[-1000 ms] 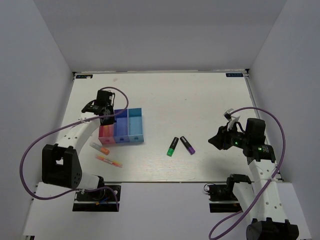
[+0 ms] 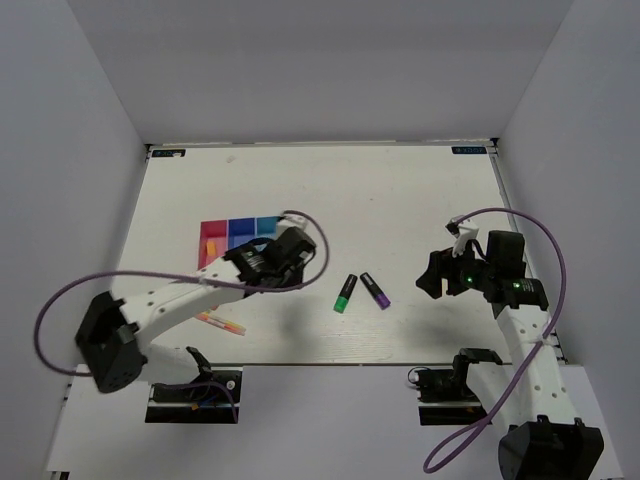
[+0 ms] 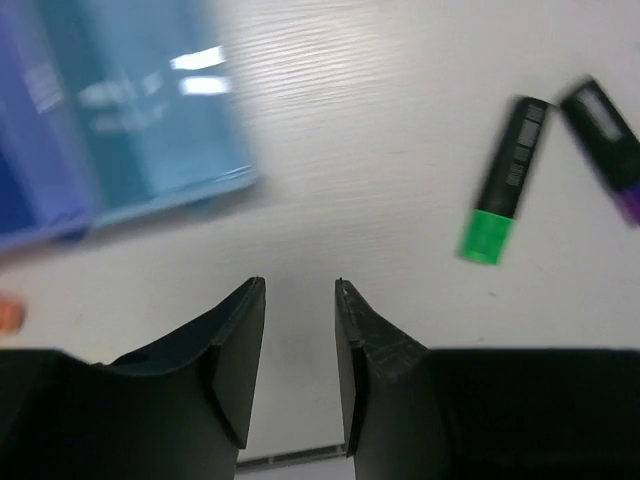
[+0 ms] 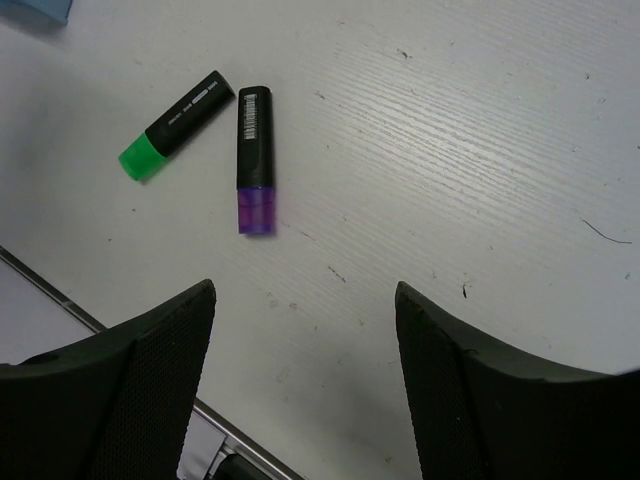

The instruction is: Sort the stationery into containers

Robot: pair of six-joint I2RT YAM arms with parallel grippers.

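A green-capped black marker (image 2: 345, 294) and a purple-capped black marker (image 2: 375, 290) lie on the table near its middle. The divided box (image 2: 241, 224) has red, blue and teal compartments; an orange item (image 2: 211, 247) rests in the red one. My left gripper is open and empty, low over bare table between the box and the green-capped marker (image 3: 503, 175). An orange and yellow pen (image 2: 220, 322) lies in front of the box, partly behind the left arm. My right gripper stands open and empty, right of the purple-capped marker (image 4: 256, 165).
Bare white table (image 2: 400, 200) fills the back and the right. The left arm covers the front of the box and part of the table there. The table's front edge (image 4: 235, 435) runs close under the right gripper.
My left arm went from above the red compartment to its place now. Both black markers lie where they were. The right arm shifted only slightly.
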